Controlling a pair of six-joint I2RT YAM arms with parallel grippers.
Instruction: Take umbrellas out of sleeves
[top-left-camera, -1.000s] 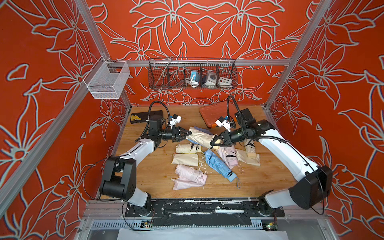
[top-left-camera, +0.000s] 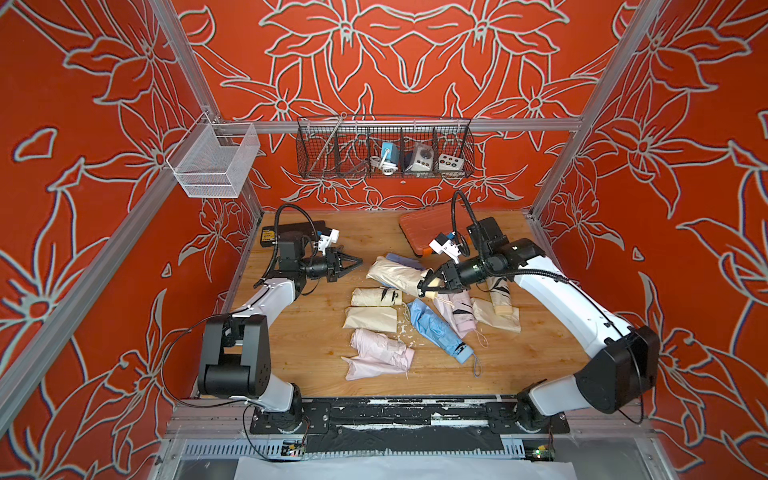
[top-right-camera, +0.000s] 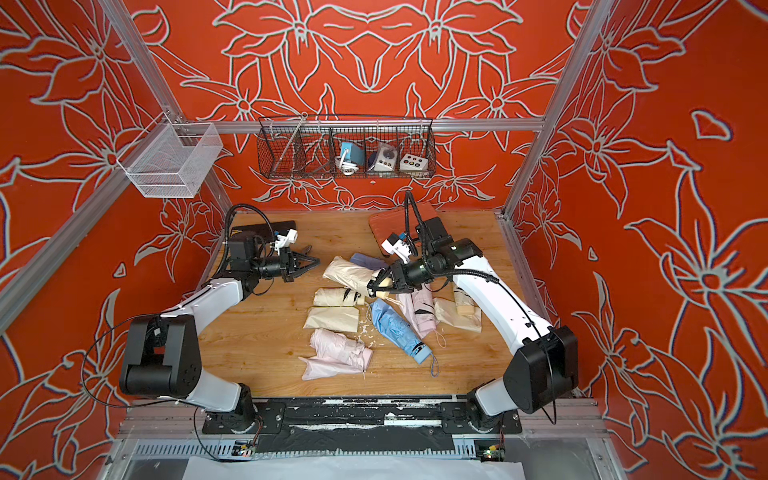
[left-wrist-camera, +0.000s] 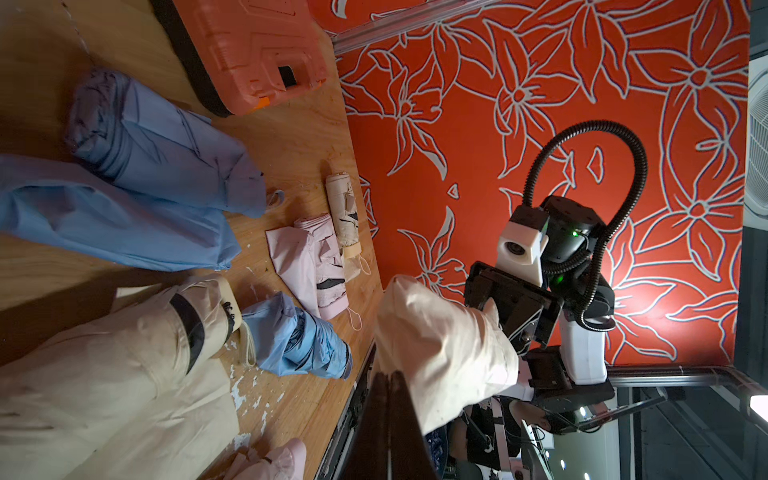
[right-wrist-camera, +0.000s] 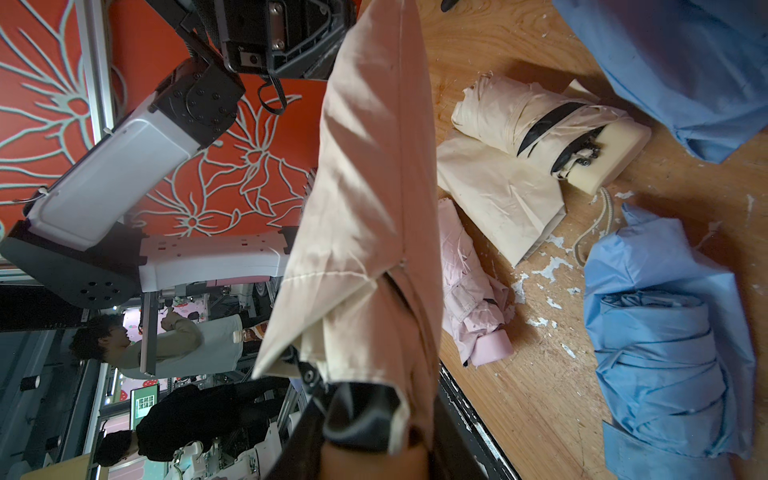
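Observation:
My right gripper (top-right-camera: 379, 286) is shut on a cream umbrella (right-wrist-camera: 368, 200), lifted over the table, its cloth sleeve hanging loosely over it toward the left. My left gripper (top-left-camera: 352, 262) is shut, apart from that sleeve's far end, nothing seen between its fingers. On the table lie a cream umbrella (top-left-camera: 373, 297) beside a flat cream sleeve (top-left-camera: 369, 319), a pink umbrella with pink cloth (top-left-camera: 382, 348), a blue umbrella (top-left-camera: 438, 334), another pink one (top-left-camera: 460, 316), another cream one at the right (top-left-camera: 500, 296), and darker blue-purple items (left-wrist-camera: 164, 152) behind.
An orange case (top-left-camera: 424, 224) lies at the back, a dark case (top-left-camera: 280, 233) at back left. A wire rack (top-left-camera: 384, 152) and white basket (top-left-camera: 209, 168) hang on the walls. Bare wood shows at the table's left and front right.
My left gripper has drawn back to the left, away from the end of the cream sleeve. My right gripper has shifted only slightly, still with the umbrella.

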